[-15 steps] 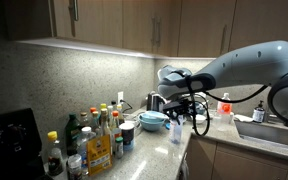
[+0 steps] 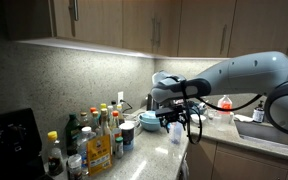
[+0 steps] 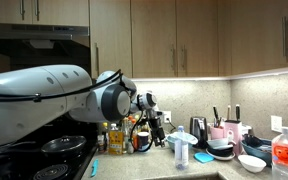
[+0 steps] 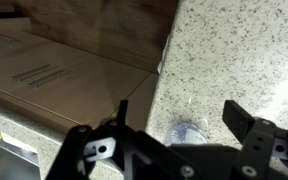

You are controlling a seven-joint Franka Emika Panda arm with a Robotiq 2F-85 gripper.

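A clear bottle [image 3: 181, 152] stands upright on the counter in exterior view 2, to the right of my gripper [image 3: 157, 132] and lower in that view. In exterior view 1 the same pale bottle [image 2: 176, 133] shows just below the gripper [image 2: 176, 117]. From the wrist, the gripper is open, its two dark fingers wide apart with bare counter showing between their tips. A round, see-through shape [image 4: 187, 133], seemingly the bottle, lies low in that view, partly hidden by the gripper body.
Several bottles and an orange carton [image 2: 99, 155] line the wall. Turquoise bowls [image 2: 148, 120] stand behind the gripper. A sink [image 2: 269, 132] lies at the right, and a pan [image 3: 66, 146] sits on the stove. The front counter is mostly clear.
In exterior view 1 the arm and gripper have shifted left over the second. The bottle stays in about the same place.
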